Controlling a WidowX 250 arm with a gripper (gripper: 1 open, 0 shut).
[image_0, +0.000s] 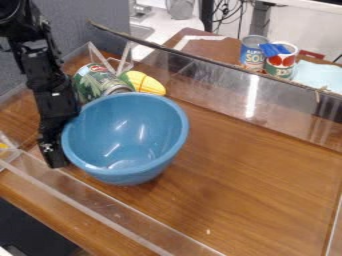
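Note:
A large light-blue bowl (127, 140) sits upright on the left part of the wooden table. My black gripper (54, 150) is down low at the bowl's left side, close against its rim; its fingertips are small and partly hard to make out. Behind the bowl, a green-and-white can (100, 82) lies near a yellow corn-like object (146, 83).
Clear plastic walls edge the table, the back one (251, 105) running diagonally. Bare table (247, 185) fills the right. Beyond the wall stand two cans, one blue (253, 54) and one red-green (279, 64).

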